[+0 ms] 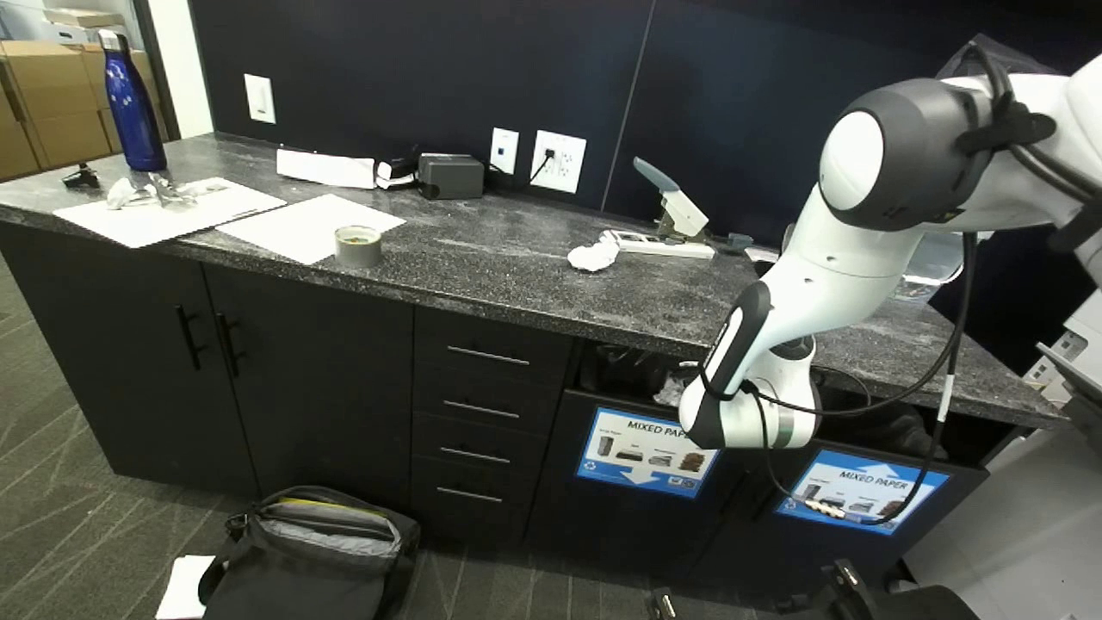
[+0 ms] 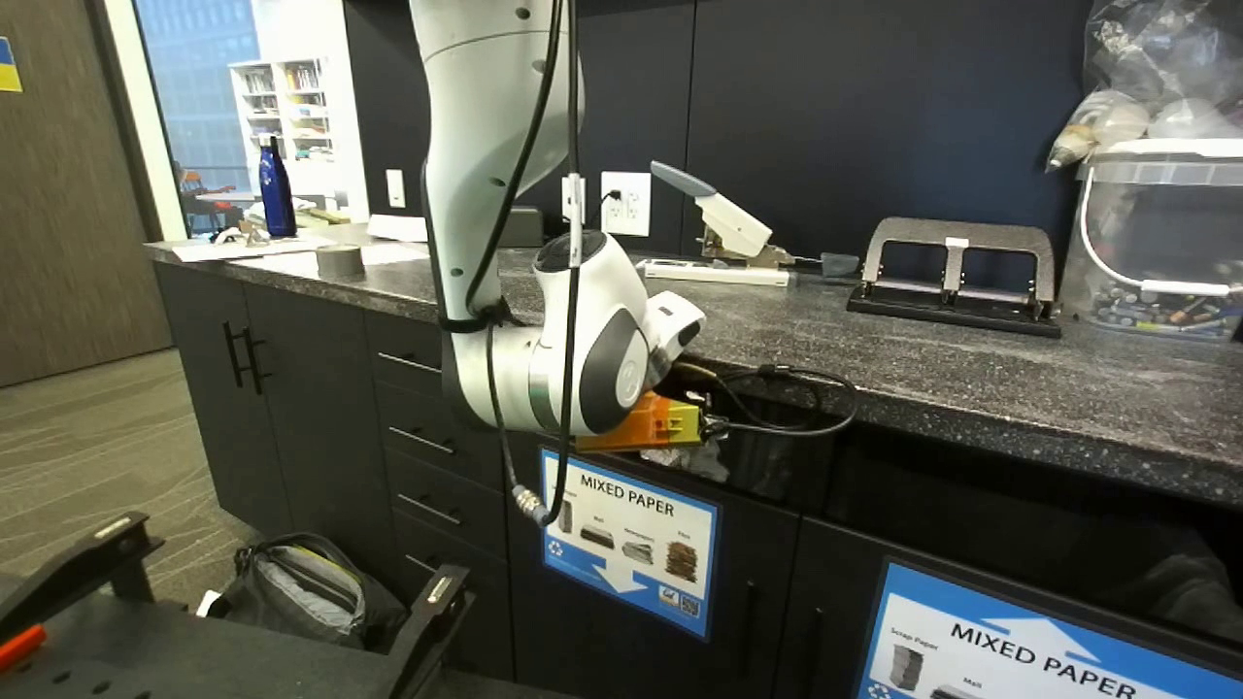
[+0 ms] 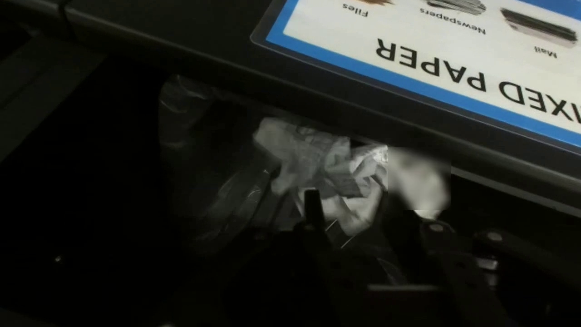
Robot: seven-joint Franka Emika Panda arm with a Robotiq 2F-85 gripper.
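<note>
In the wrist view my gripper reaches into the dark paper bin opening, its fingers (image 3: 312, 206) standing apart. Crumpled white paper (image 3: 359, 204) shows just beyond and between the fingertips, inside a clear bin liner (image 3: 188, 128); I see none of it clearly pinched. A bit of that paper (image 1: 669, 392) shows in the opening beside my wrist in exterior view 1, and pale paper (image 2: 688, 462) sits below the orange gripper part in exterior view 2. The fingers themselves are hidden in both exterior views.
Another crumpled white paper (image 1: 593, 255) lies on the counter (image 1: 496, 263) by a stapler (image 1: 677, 217). A tape roll (image 1: 358, 247) and flat sheets are farther left. The counter edge overhangs the bin opening, above the Mixed Paper sign (image 2: 635, 538).
</note>
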